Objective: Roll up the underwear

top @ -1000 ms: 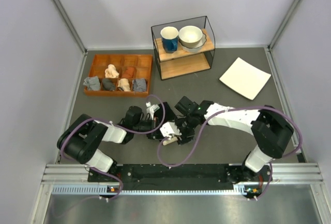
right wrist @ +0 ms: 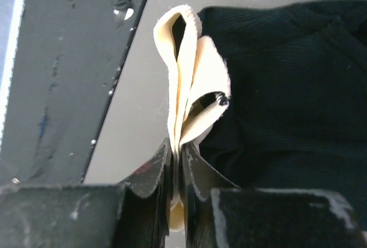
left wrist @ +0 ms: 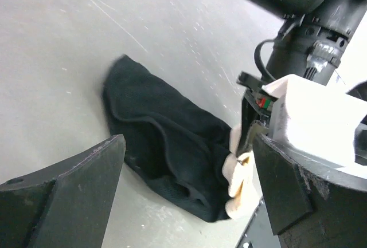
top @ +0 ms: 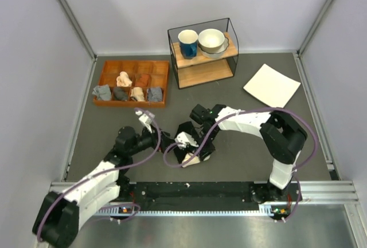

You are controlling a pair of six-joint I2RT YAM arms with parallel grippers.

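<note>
The underwear is black cloth (left wrist: 172,133) with a cream part at its near end, and it lies on the table near the front edge. In the right wrist view its cream fold (right wrist: 192,82) stands up, pinched between the fingertips of my right gripper. Black fabric spreads flat to the right of that fold. My left gripper is open, its fingers wide apart with the cloth visible between and beyond them. From above, the left gripper (top: 162,143) is just left of the cloth and touches no part of it that I can make out.
An orange wooden box (top: 163,67) with several rolled cloths stands at the back left. Behind the arms is a rack (top: 203,75) with a blue mug and bowls. A white board (top: 272,86) lies at the right. Clear table surrounds the cloth.
My left arm has swung up, and its gripper has come away to the left of the cloth. My right gripper has shifted slightly, and the cloth has moved toward the front.
</note>
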